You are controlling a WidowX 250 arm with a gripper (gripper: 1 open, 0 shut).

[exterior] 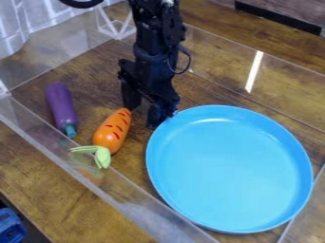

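The black gripper (148, 99) reaches down from the top middle onto the wooden surface, just behind and between an orange toy carrot (112, 131) with a pale green top and a large blue plate (229, 171). Its dark fingers blend together, so I cannot tell whether they are open or shut. A purple toy eggplant (60, 106) lies to the left of the carrot.
Clear plastic walls edge the work area at the left and bottom. Bare wooden surface (241, 66) is free behind the plate and at the back left. The plate fills most of the lower right.
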